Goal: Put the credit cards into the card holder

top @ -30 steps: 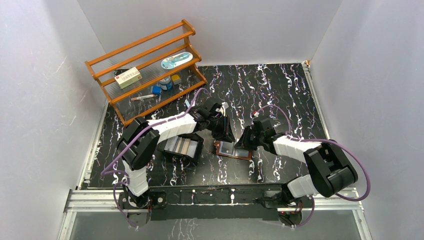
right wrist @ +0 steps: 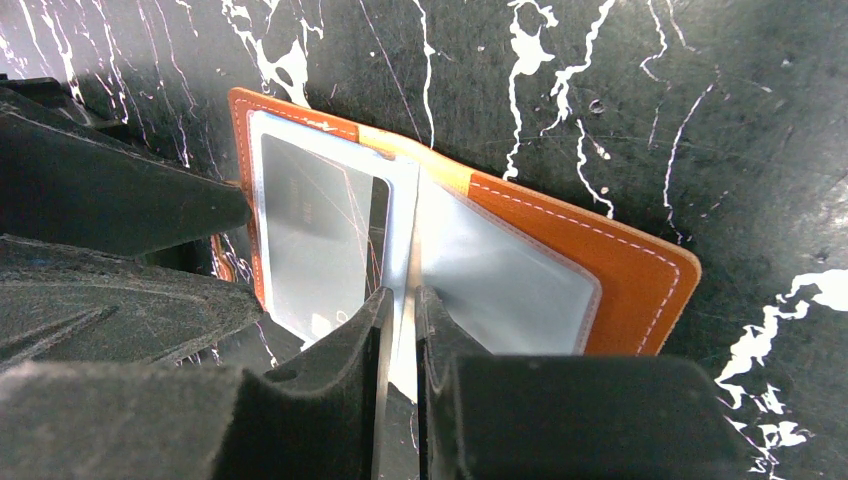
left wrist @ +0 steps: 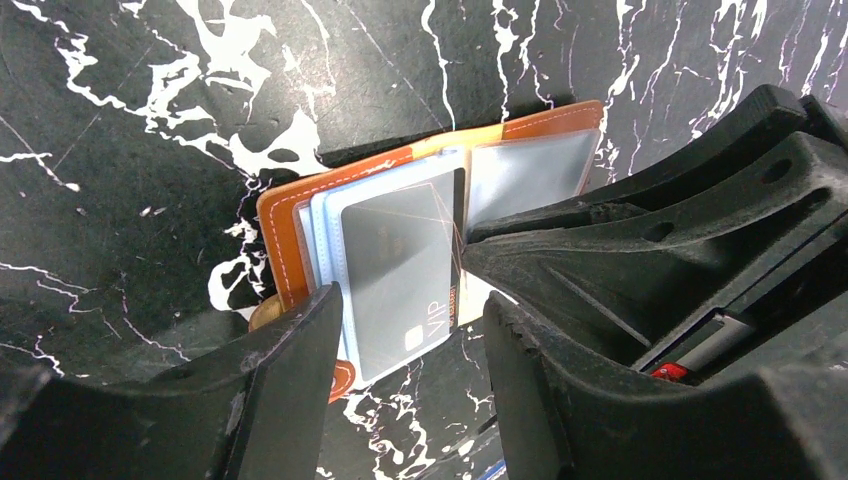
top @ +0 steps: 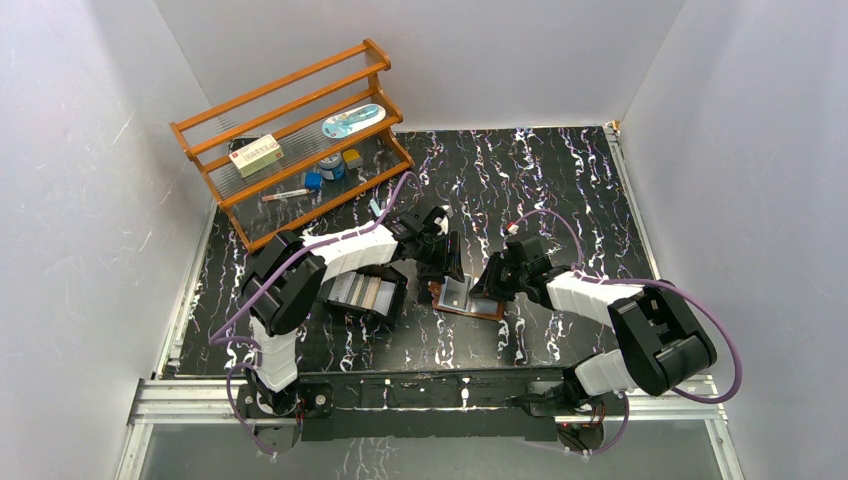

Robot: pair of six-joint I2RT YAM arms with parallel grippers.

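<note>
The brown leather card holder (top: 470, 313) lies spread open on the dark marbled table, clear sleeves on both halves. A grey card (left wrist: 400, 270) lies at its left half, within the clear sleeve's outline; how deep it sits is hard to tell. Over this card my left gripper is open, its fingers apart with nothing held. At the holder's middle, my right gripper has its fingertips close together with a narrow gap. The clear sleeve (right wrist: 510, 270) has its inner edge running up to that gap; whether it is pinched cannot be made out.
A black tray (top: 397, 308) with several cards (top: 362, 291) stands left of the holder, under the left arm. Behind it is a wooden rack (top: 290, 130) with small goods. The table's back right is free. Both grippers are close to each other over the holder.
My left gripper's fingers have spread apart and it has shifted slightly left, leaving more of the grey card showing. The right arm looks unmoved.
</note>
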